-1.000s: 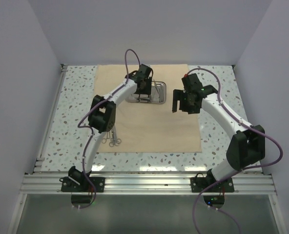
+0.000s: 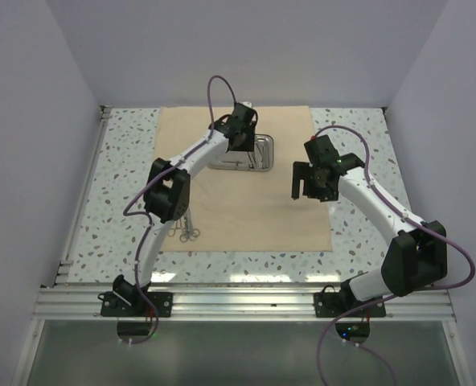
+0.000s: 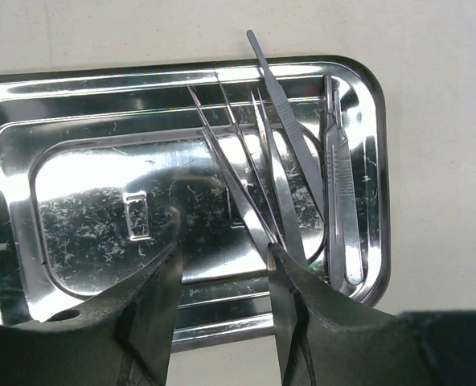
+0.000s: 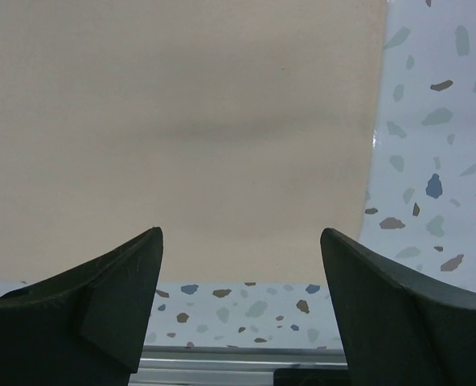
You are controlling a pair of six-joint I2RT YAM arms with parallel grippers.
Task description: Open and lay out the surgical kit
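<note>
The steel tray (image 2: 267,151) lies at the back of the beige cloth (image 2: 246,225). In the left wrist view several tweezers (image 3: 280,181) and scalpel handles (image 3: 342,217) rest in the tray (image 3: 93,209), one handle overhanging its back rim. My left gripper hovers over the tray, fingers part open, with no object clearly held. My right gripper is open and empty over the cloth's right side. Several scissor-like instruments (image 2: 188,233) lie at the cloth's front left, partly hidden by the left arm.
Speckled table (image 2: 101,201) shows on both sides and along the front of the cloth. The cloth's middle and front right are clear. The left arm crosses the cloth's left part.
My left gripper has moved slightly over the tray. My right gripper has shifted right and toward the front of the table.
</note>
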